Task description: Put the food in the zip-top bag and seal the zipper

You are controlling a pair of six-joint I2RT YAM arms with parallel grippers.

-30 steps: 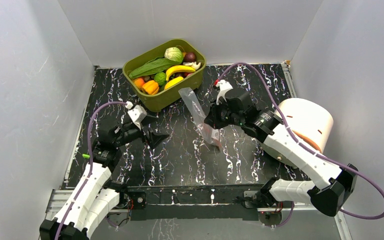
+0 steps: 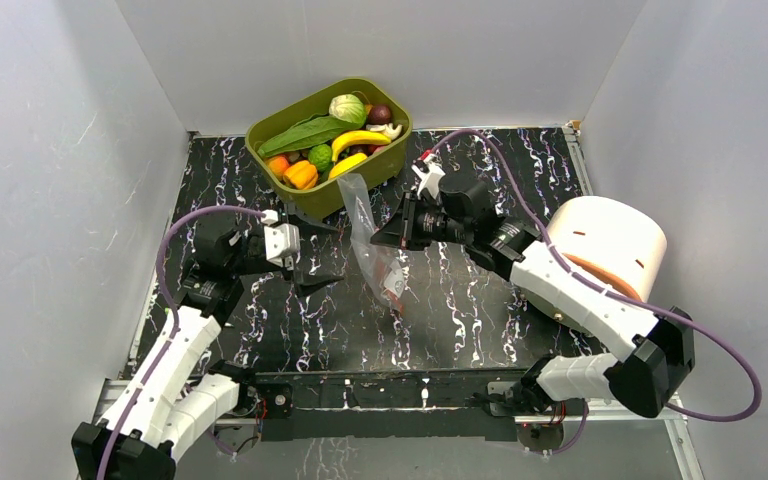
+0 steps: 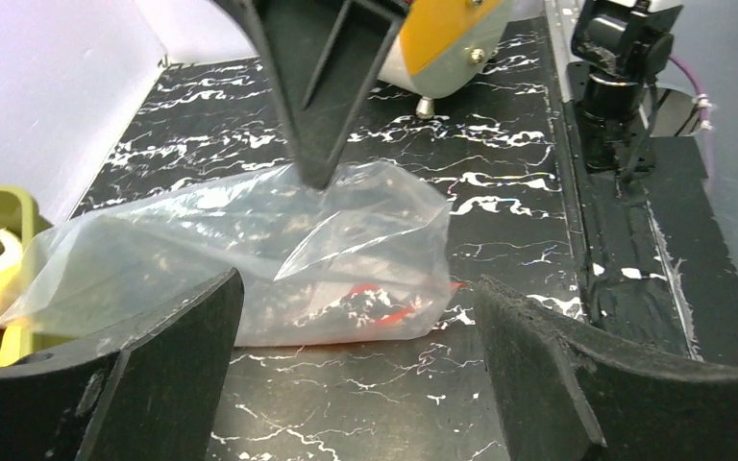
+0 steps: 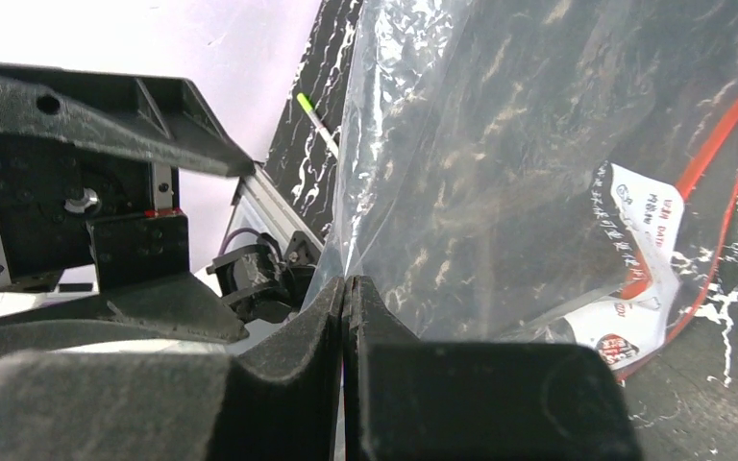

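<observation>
A clear zip bag [image 2: 378, 270] with red edging and a printed patch hangs at the centre of the table, pinched at its side between the tips of my shut right gripper; it also fills much of the left wrist view [image 3: 336, 259]. My left gripper [image 2: 336, 254] is part open just left of the bag, its fingers apart with nothing between them. The food, such as bananas [image 2: 358, 141], a cabbage [image 2: 345, 108] and an orange pepper [image 2: 300, 174], sits in a green bin [image 2: 264, 132] behind the bag.
A cream rounded appliance [image 2: 610, 235] stands on the right beside my right arm. The dark marbled table [image 2: 460, 330] is clear at the front. A thin green-tipped pen [image 4: 317, 123] lies at the left side.
My left gripper has opened wider and moved right toward the bag. My right gripper has moved left with the bag, which now hangs further left and more upright.
</observation>
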